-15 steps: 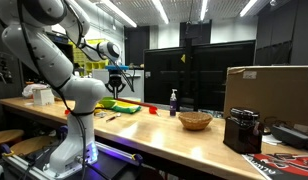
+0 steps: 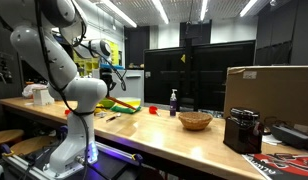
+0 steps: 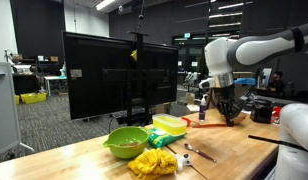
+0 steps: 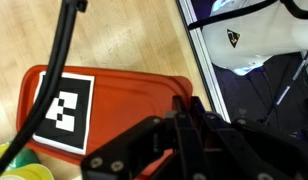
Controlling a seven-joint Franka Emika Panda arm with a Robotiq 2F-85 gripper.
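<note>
A flat orange-red lid (image 4: 124, 108) with a black-and-white square marker (image 4: 64, 115) fills much of the wrist view. My gripper is shut on it near one edge; the exact contact is partly hidden by the dark fingers. In exterior view 2 the lid (image 3: 209, 125) shows as a thin strip below my gripper. Exterior view 1 shows the lid (image 2: 124, 102) slanting above the table. A yellow container (image 3: 169, 124) stands close by, with something green under it.
A green bowl (image 3: 124, 143), a crumpled yellow cloth (image 3: 154, 163) and a dark-handled utensil (image 3: 201, 152) lie near the arm. Farther along are a bottle (image 2: 173, 102), a wicker basket (image 2: 194, 121) and a black canister (image 2: 242, 131). Bare tabletop lies in front of the basket.
In exterior view 1, my arm has shifted left with the lid. The lid, earlier nearly level, now slants.
</note>
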